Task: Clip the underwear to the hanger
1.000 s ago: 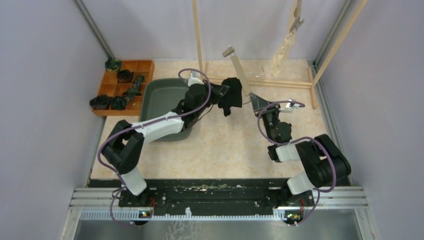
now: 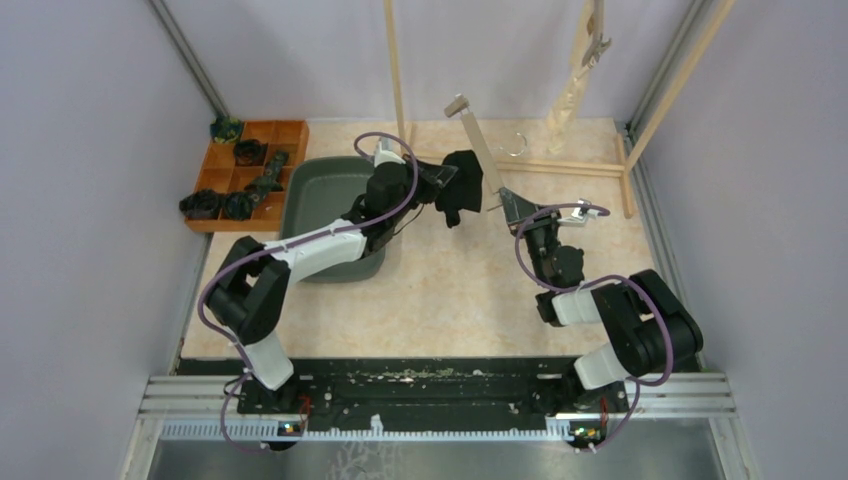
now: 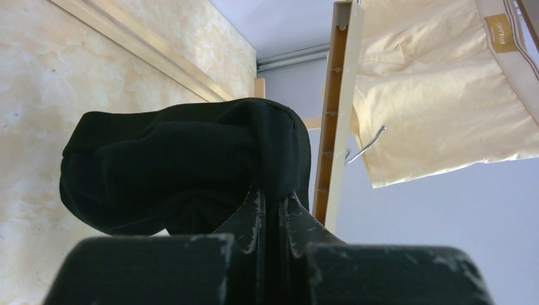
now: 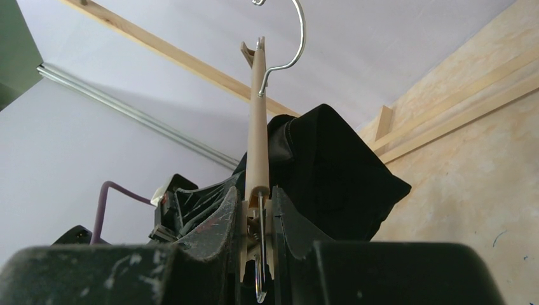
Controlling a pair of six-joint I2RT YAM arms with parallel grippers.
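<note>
Black underwear (image 2: 461, 183) hangs from my left gripper, which is shut on its folded edge. The cloth fans out left of the fingers in the left wrist view. My right gripper is shut on the near clip end of a beige hanger (image 2: 481, 150). From there the hanger slants up and away, its metal hook (image 4: 299, 44) sticking out to the right. In the top view the underwear lies just left of the hanger's bar. In the right wrist view the bar overlaps the dark cloth; whether they touch, I cannot tell.
Cream underwear (image 2: 566, 105) hangs from the wooden rack (image 2: 570, 168) at the back right. A grey-green bin (image 2: 320, 180) stands under the left arm, beside an orange divided tray (image 2: 262, 131) of rolled dark garments. The table's front middle is bare.
My left gripper and the underwear shifted slightly left and away from the front. The right arm and the hanger look nearly still.
</note>
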